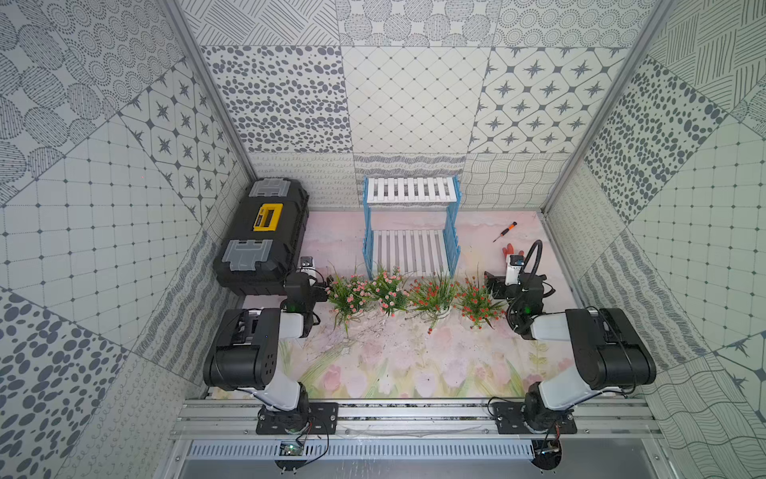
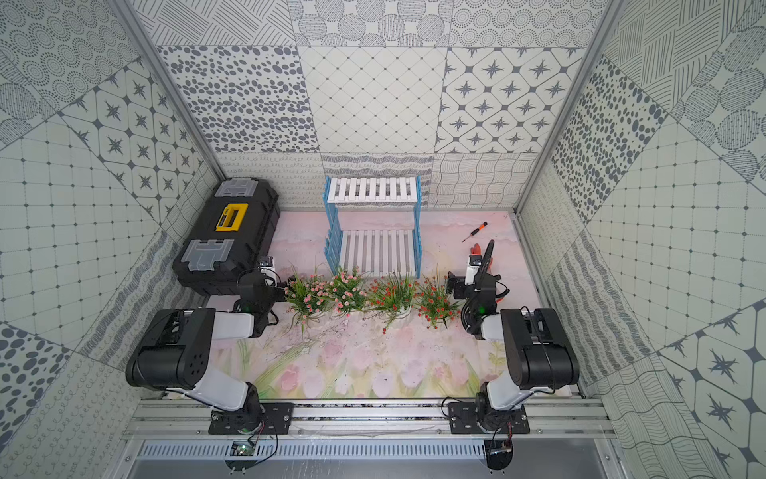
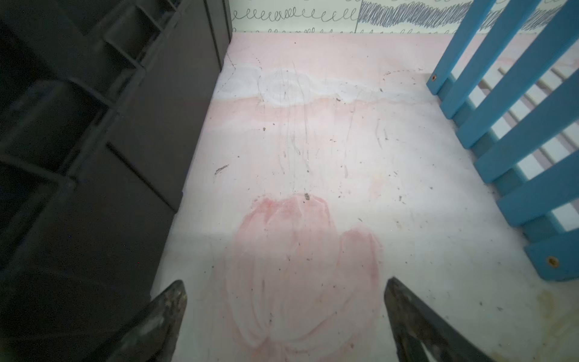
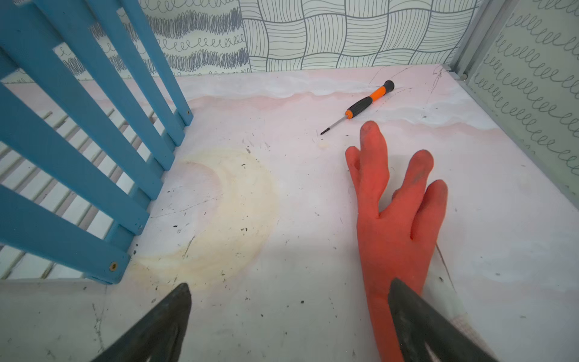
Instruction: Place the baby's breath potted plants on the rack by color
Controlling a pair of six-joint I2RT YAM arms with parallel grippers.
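In front of the rack, several potted baby's breath plants stand in a row. Two carry pink flowers, the left pink plant [image 1: 348, 295] and its neighbour, the second pink plant [image 1: 388, 291]. To the right are two with red flowers, one red plant [image 1: 431, 297] and the rightmost red plant [image 1: 478, 305]. Both shelves of the blue-and-white rack [image 1: 411, 191] are empty. My left gripper is open and empty, left of the row by the toolbox. At the row's right end, my right gripper also stands open, its fingers wide apart with nothing between them.
A black toolbox [image 2: 227, 235] fills the left side, close to my left arm. An orange glove [image 4: 392, 241] and a screwdriver [image 4: 362, 105] lie on the right. The front of the table is clear.
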